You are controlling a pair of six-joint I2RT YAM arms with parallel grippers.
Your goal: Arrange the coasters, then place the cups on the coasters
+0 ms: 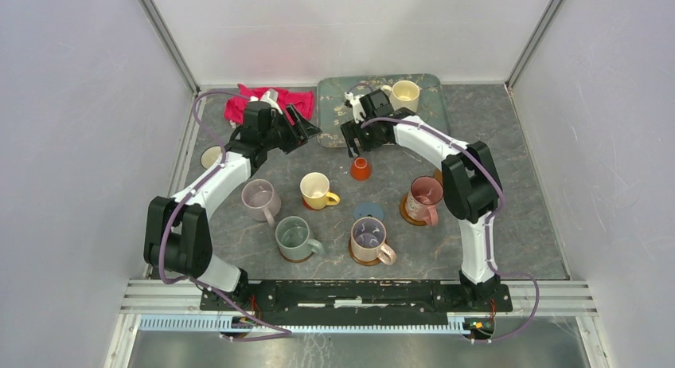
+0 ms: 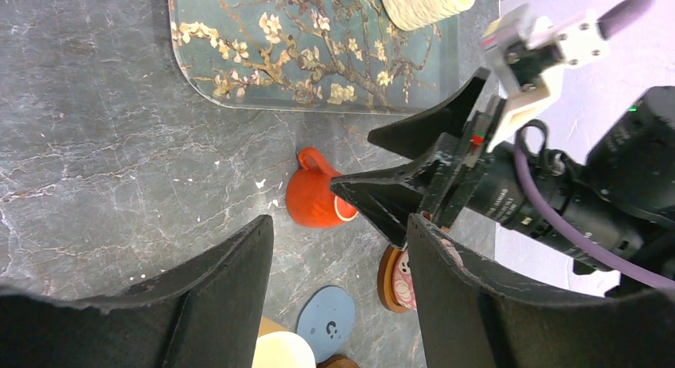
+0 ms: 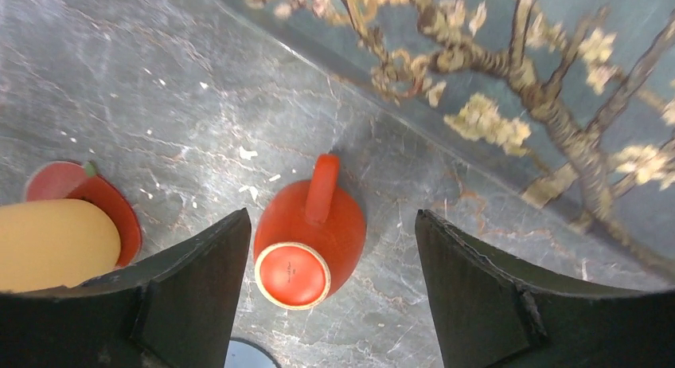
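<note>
The orange-red cup (image 1: 360, 169) is on the grey table just in front of the tray. Its ringed base (image 3: 292, 275) faces the right wrist camera and its mouth is hidden, so it looks upside down. A flat blue-grey coaster (image 1: 368, 211) lies bare in front of it. My right gripper (image 1: 355, 149) hovers open near the cup's back left; in the right wrist view the cup shows beyond the spread fingers, nothing held. Open and empty, my left gripper (image 1: 307, 125) hangs over the table left of the tray.
A flowered tray (image 1: 334, 93) bears a cream mug (image 1: 404, 97). Around the coaster stand a yellow mug (image 1: 315, 190), a green mug (image 1: 295, 237), a lilac mug (image 1: 368, 236) and a pink mug (image 1: 426, 197). A red cloth (image 1: 298, 102) lies at back left.
</note>
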